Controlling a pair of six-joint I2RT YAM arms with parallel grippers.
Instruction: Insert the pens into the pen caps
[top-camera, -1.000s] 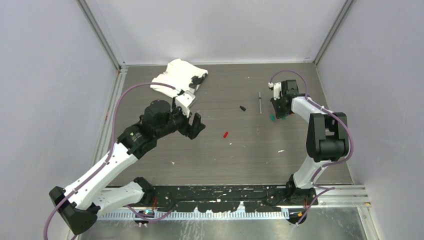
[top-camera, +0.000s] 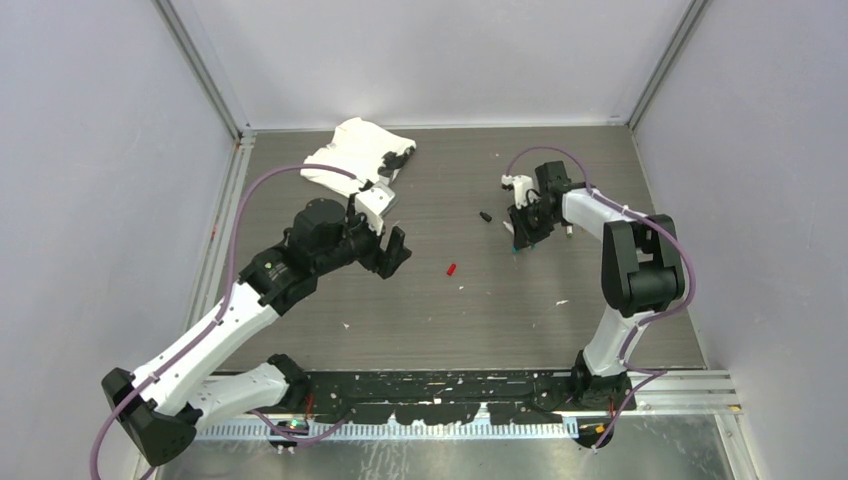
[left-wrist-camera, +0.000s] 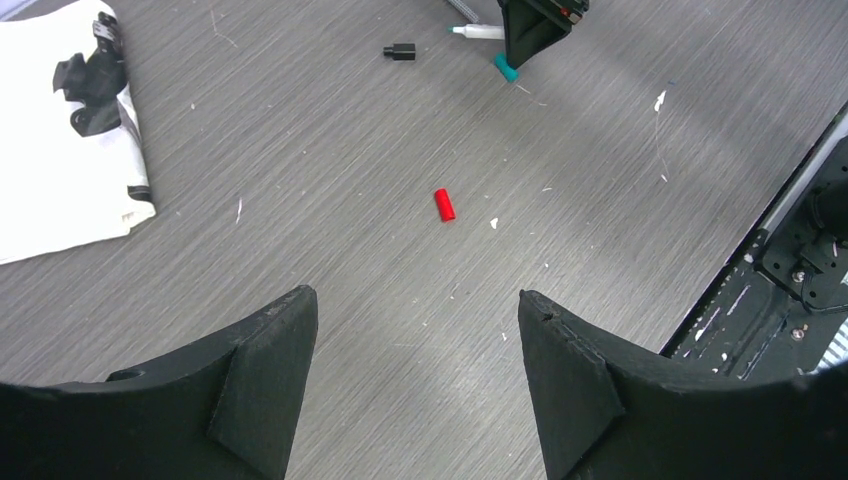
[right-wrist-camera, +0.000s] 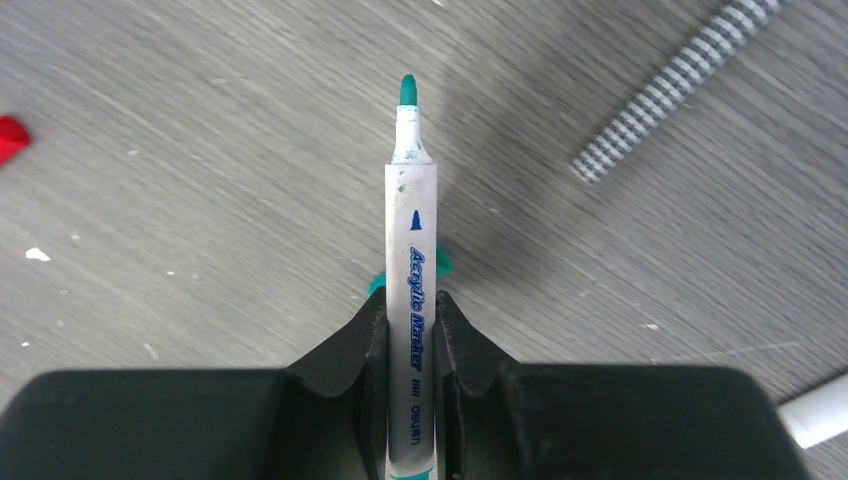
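Between the fingers of my right gripper is a white acrylic marker (right-wrist-camera: 410, 230), its teal tip pointing away from the gripper. Beneath that marker, partly covered by it, a teal cap lies on the table; it also shows in the left wrist view as a teal piece (left-wrist-camera: 506, 68). My left gripper stands open and empty, above bare table. A red cap (left-wrist-camera: 445, 205) lies in front of it, near the middle of the table. Farther off is a black cap (left-wrist-camera: 400, 52). Another white pen (right-wrist-camera: 818, 412) is cut off at the right wrist view's edge.
A grey patterned pen (right-wrist-camera: 680, 90) lies to the far side of the right gripper. At the back left rests a folded white cloth (top-camera: 352, 155) with black patches. The front middle of the table is clear apart from small white specks.
In the top view my right gripper has moved left, carrying the marker toward the table's middle, and now covers the grey pen's spot. The left arm is nearly still.
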